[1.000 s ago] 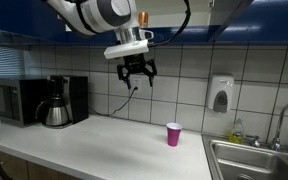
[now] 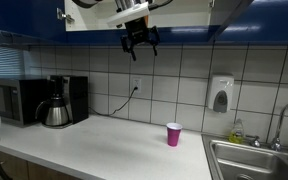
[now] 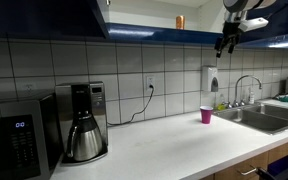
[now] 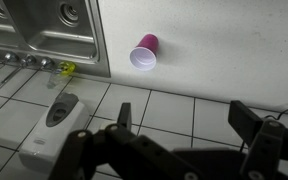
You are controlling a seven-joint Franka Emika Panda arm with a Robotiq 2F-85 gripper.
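High above the counter, my gripper (image 2: 142, 52) stands open, its fingers empty. Its two fingers (image 4: 125, 115) show wide apart at the bottom of the wrist view. A magenta cup (image 2: 173, 134) with a white inside is upright on the white counter (image 2: 104, 147), well below the gripper and to its right in exterior view 1. From above, the wrist view shows the same cup (image 4: 144, 54) near the sink, apart from the fingers. In exterior view 2 the cup (image 3: 206, 115) is beside the sink, and the gripper (image 3: 226, 48) hangs at upper right.
The upper cabinet (image 2: 169, 18) has an open shelf holding an orange item (image 3: 180, 22). A sink (image 2: 244, 160) with a faucet (image 2: 282, 120) lies right, below a wall dispenser (image 2: 220, 94). A coffee maker (image 2: 59, 105) and microwave (image 2: 12, 95) stand left. The counter's middle is clear.
My gripper and arm have risen in exterior view 1, from in front of the wall tiles to about the cabinet's lower edge. The cup has stayed in place.
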